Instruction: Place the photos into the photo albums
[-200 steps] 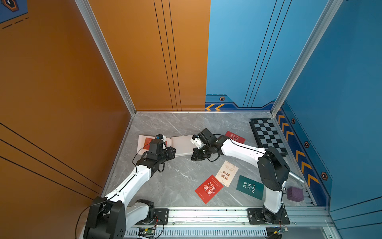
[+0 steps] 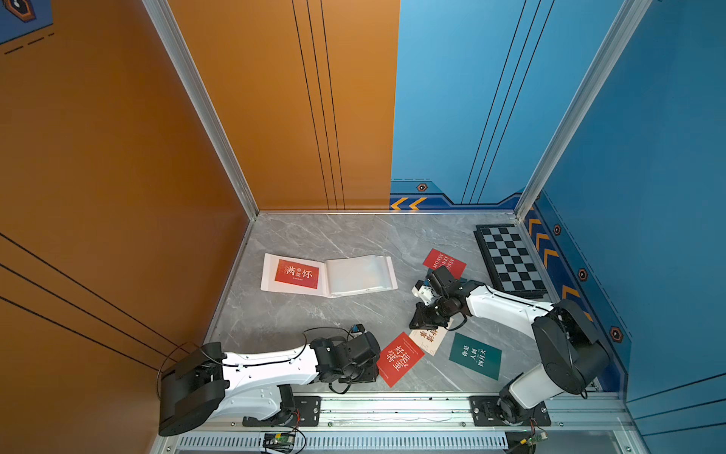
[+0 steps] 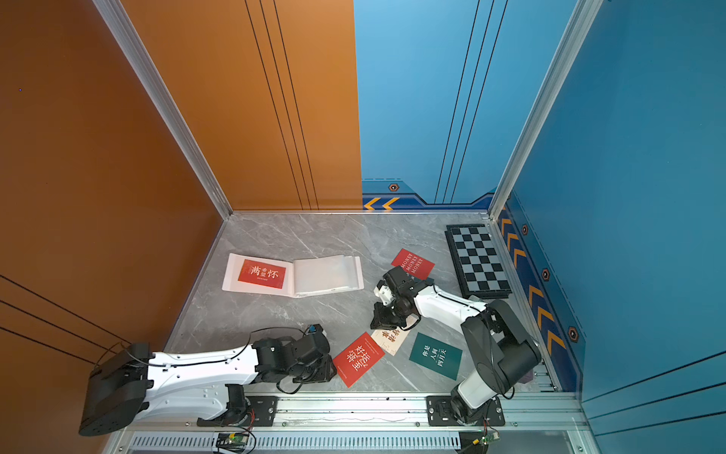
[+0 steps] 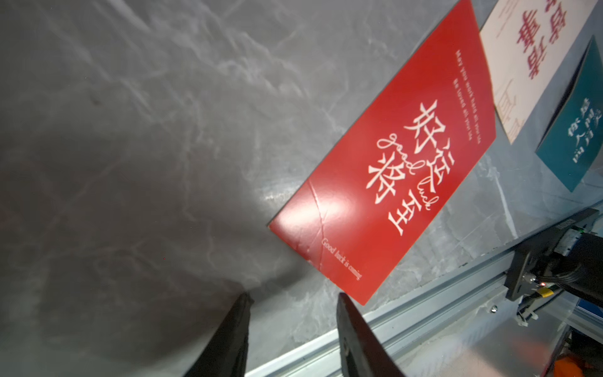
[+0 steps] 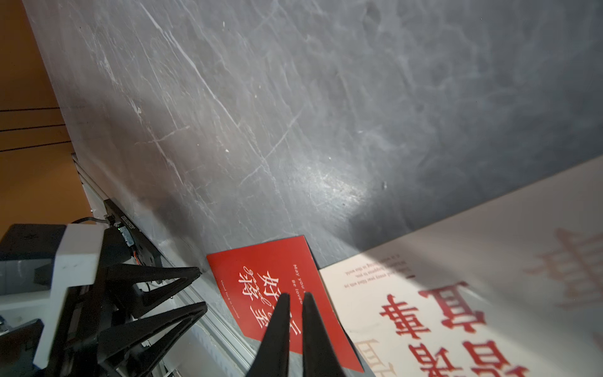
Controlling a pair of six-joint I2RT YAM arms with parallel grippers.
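The open album (image 2: 359,276) lies at the back left, a red photo (image 2: 296,274) on its left page. Loose photos on the table are a red one (image 4: 389,163), a cream one (image 5: 439,320), a teal one (image 2: 475,355) and another red one (image 3: 412,261) behind my right arm. My left gripper stands open with nothing between its fingers, beside the red photo's near corner. My right gripper is shut above the photos at the cream one's edge, with nothing seen between its fingers, partly covering the cream photo in both top views.
A checkerboard (image 2: 508,257) stands at the back right. The table's front rail (image 2: 393,401) runs below the photos. Bare table lies around the album and between it and the photos.
My left gripper has drawn back from the album toward the front, beside the red photo. My right gripper has moved right and down from the album to over the cream photo.
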